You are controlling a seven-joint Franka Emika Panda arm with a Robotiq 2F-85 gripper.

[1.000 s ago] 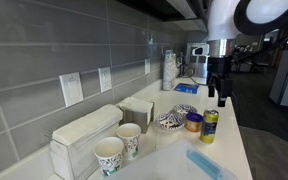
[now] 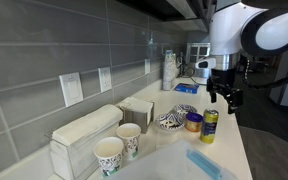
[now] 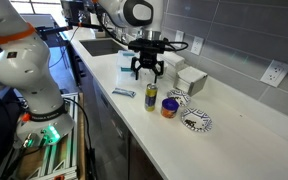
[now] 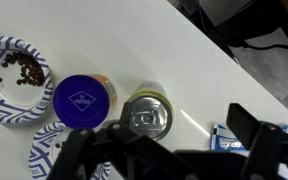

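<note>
A yellow can [image 2: 210, 125] stands upright on the white counter, its silver top [image 4: 150, 118] facing my wrist camera. My gripper [image 3: 146, 76] hangs open above the can, pointing down with nothing between its fingers. In exterior view 1 the gripper [image 2: 223, 104] appears above and slightly to the right of the can. A jar with a blue-purple lid [image 4: 82, 101] stands close beside the can. Dark fingers [image 4: 252, 127] spread across the lower wrist view, with the can's top between them, nearer the left one.
Patterned bowls [image 3: 195, 119] lie near the jar; one bowl [image 4: 22, 78] holds dark bits. A light-blue object [image 2: 204, 163] rests on the counter nearby. Paper cups [image 2: 109, 155] and a white box [image 2: 84, 140] line the wall. The counter's front edge is open.
The gripper has come lower and turned, so its fingers now look farther apart in exterior view 1. The can, jar and bowls stay where they were.
</note>
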